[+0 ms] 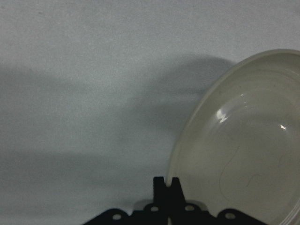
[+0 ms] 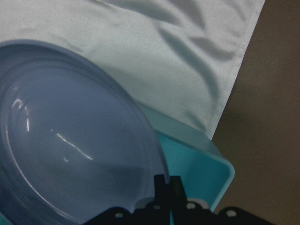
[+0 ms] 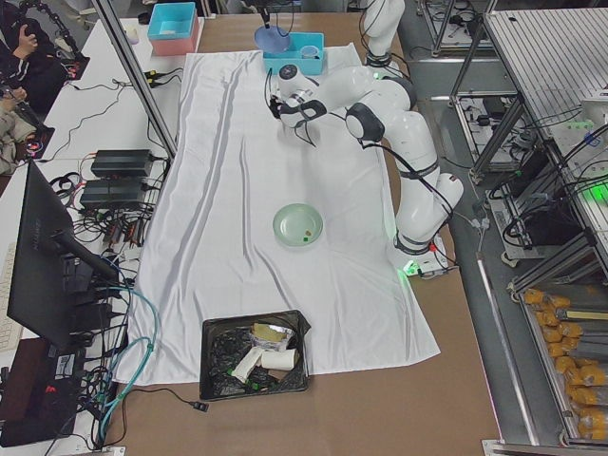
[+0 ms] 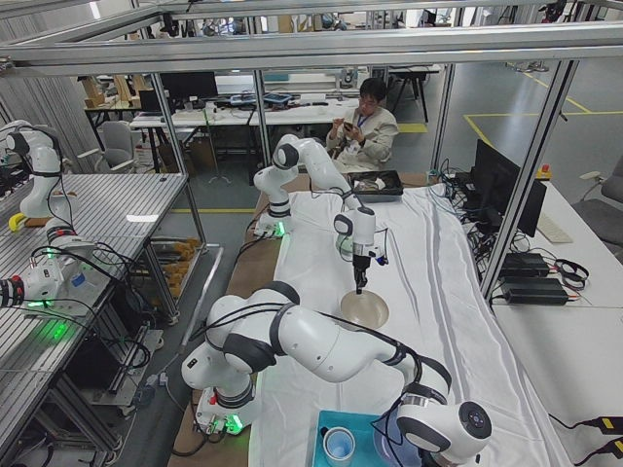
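A beige bowl (image 4: 364, 309) lies on the white cloth, hidden behind the arm in the left camera view. My left gripper is at its near rim, fingertips close together on the rim line; whether it grips the rim I cannot tell. A blue bowl (image 2: 70, 131) is held at its rim by my right gripper, shut on it, over the turquoise bin (image 2: 197, 168). A green plate (image 3: 297, 224) lies mid-table.
A black tray (image 3: 218, 380) with packets and white items stands at one end of the cloth. A small cup (image 4: 339, 444) is in the turquoise bin. The cloth beside the plate is clear.
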